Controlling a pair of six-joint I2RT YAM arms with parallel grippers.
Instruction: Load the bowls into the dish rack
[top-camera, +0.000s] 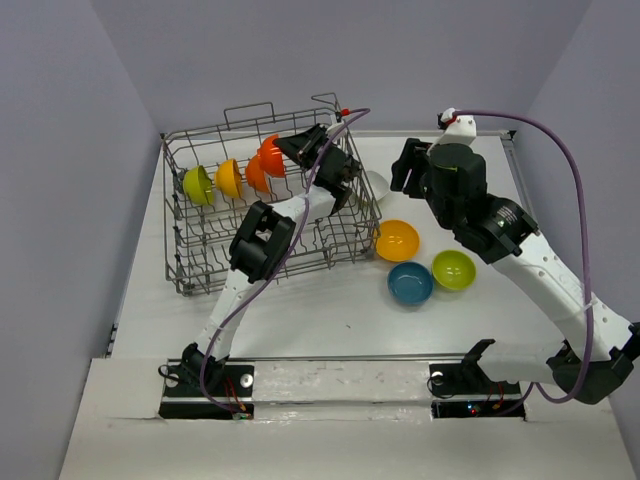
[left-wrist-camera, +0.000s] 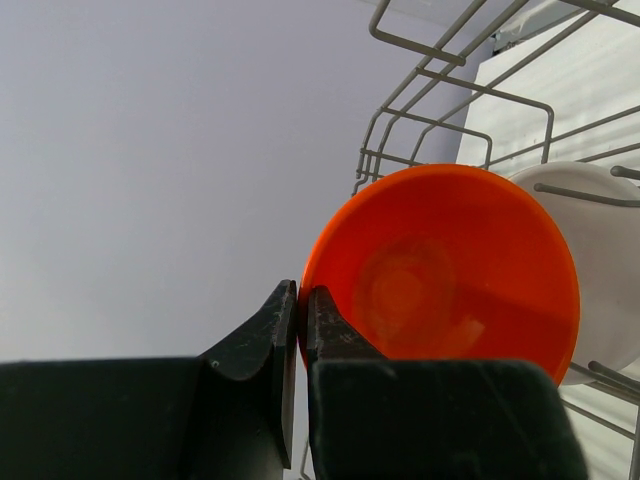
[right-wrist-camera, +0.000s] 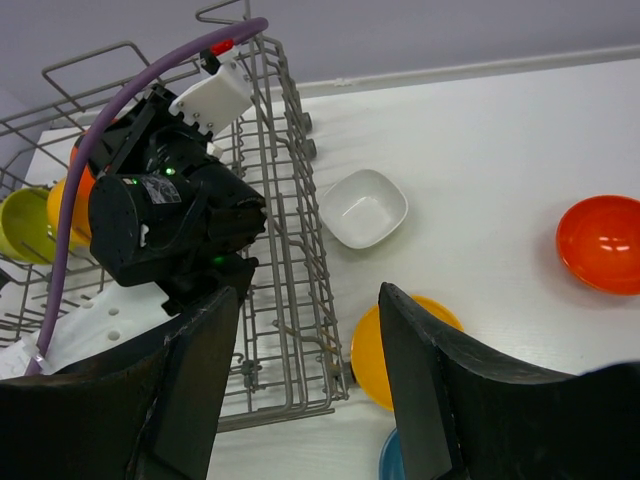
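In the dish rack (top-camera: 175, 240), a green bowl (top-camera: 197, 187), a yellow bowl (top-camera: 228, 178) and an orange bowl (top-camera: 254, 178) stand on edge. My left gripper (top-camera: 285, 142) is at a red-orange bowl (left-wrist-camera: 440, 270) at the back right, its fingers meeting the rim; whether they grip it is hard to tell. A white dish shows behind that bowl in the left wrist view. My right gripper (top-camera: 410, 165) hangs open over the table's right side, nothing between its fingers.
On the table right of the rack lie a white bowl (right-wrist-camera: 363, 205), a red bowl (right-wrist-camera: 598, 240), a yellow bowl (top-camera: 397, 240), a blue bowl (top-camera: 410, 283) and a green bowl (top-camera: 454, 270). The front of the table is clear.
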